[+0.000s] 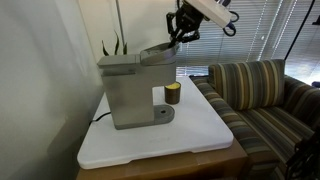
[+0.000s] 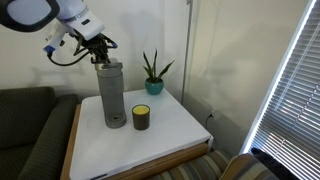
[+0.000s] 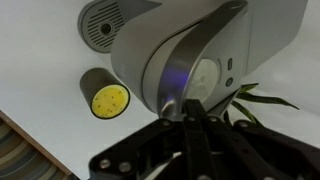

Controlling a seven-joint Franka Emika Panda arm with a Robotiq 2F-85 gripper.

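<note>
A grey coffee maker (image 1: 133, 92) stands upright on the white table. My gripper (image 1: 174, 42) is over the front of its top, pointing down at the lid (image 1: 157, 51). From the other side, the gripper (image 2: 104, 57) also appears right at the machine's top (image 2: 110, 70). In the wrist view the shut fingertips of my gripper lie over the near end of the silvery lid rim (image 3: 181, 76), with nothing visible between them. Whether they touch the rim, I cannot tell. A dark mug with a yellow inside (image 3: 109, 101) stands beside the machine's drip tray (image 3: 101, 25).
The white tabletop (image 1: 190, 135) is bare in front of the machine. A potted plant (image 2: 154, 72) stands behind, towards the wall. A striped couch (image 1: 250, 85) borders the table, and a dark cord (image 1: 101, 116) runs beside the machine.
</note>
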